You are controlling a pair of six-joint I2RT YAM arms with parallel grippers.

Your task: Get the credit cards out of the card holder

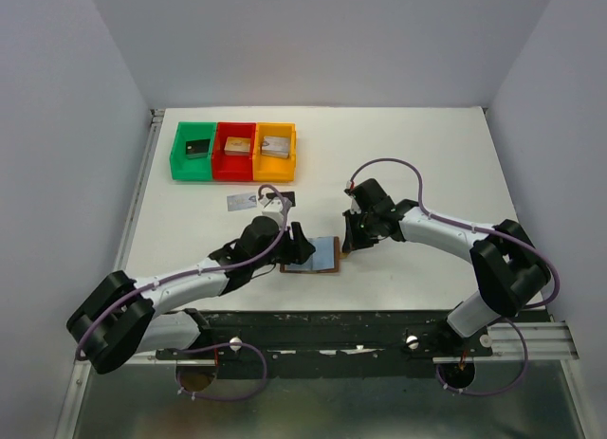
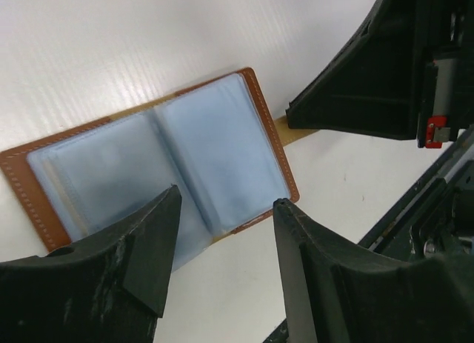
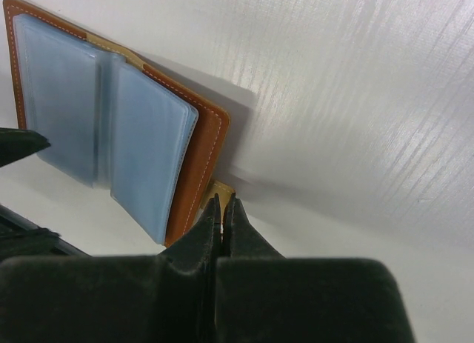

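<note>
A brown card holder with clear bluish sleeves [image 1: 324,253] lies unfolded on the table, its two sleeve halves [image 2: 222,143] side by side in the left wrist view. Over the left half hovers my left gripper, its fingers apart with no card between them. At the holder's right edge, my right gripper is shut. Its tips meet at a small tan tab [image 3: 219,189] sticking out there; whether they pinch it is unclear. A whitish card [image 1: 242,202] and a dark card [image 1: 285,198] lie on the table behind the holder.
Green [image 1: 176,158], red [image 1: 220,158] and yellow [image 1: 287,145] bins stand at the back left, each with something inside. The table's right and back right are bare. Both grippers are close together around the holder.
</note>
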